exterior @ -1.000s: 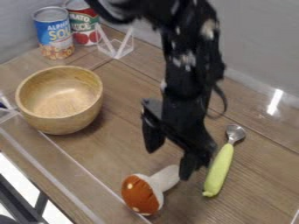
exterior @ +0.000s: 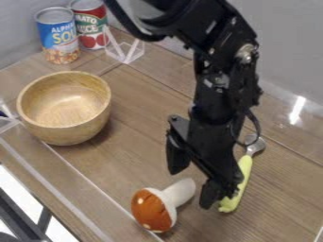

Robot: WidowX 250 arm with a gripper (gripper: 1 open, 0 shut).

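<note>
My black gripper [exterior: 195,180] hangs open over the wooden table, its fingers low, just above and behind an orange-capped mushroom toy [exterior: 153,211] with a white stem that lies near the front. A pale green-handled utensil [exterior: 237,192] with a metal end lies just right of the gripper, partly hidden behind it.
A wooden bowl [exterior: 63,111] sits at the left. An Alphabet soup can [exterior: 60,38] and a red can [exterior: 90,19] stand at the back left beside a clear plastic stand. The table [exterior: 127,113] is bare in the middle; a wall runs along the back.
Since a second ago the arm has shifted slightly and the gripper has become sharper in view, its fingers still close above the mushroom and the utensil. The objects have not visibly moved.
</note>
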